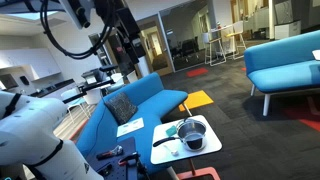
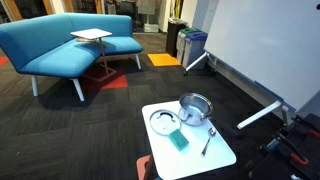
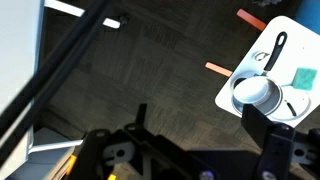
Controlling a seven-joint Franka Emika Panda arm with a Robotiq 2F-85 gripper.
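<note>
A metal pot [image 3: 262, 95] stands on the small white table [image 2: 222, 158]; its inside looks empty in the wrist view. Beside it lie a round lid [image 2: 164, 121] and a green sponge [image 2: 178, 140], the sponge against the lid's edge. A utensil [image 2: 208, 142] rests at the other side of the tabletop, and the pot's dark handle [image 3: 278, 47] shows in the wrist view. High above the floor, my gripper is open, its fingers wide apart with nothing between them. The tabletop sits off to its right in the wrist view.
A blue sofa [image 2: 50, 45] and a small side table [image 2: 92, 34] stand farther back. In exterior view 1, another blue sofa [image 1: 150, 97] lies behind the white table. Bare dark floor [image 2: 90, 125] surrounds much of the table; a whiteboard [image 2: 250, 45] leans nearby.
</note>
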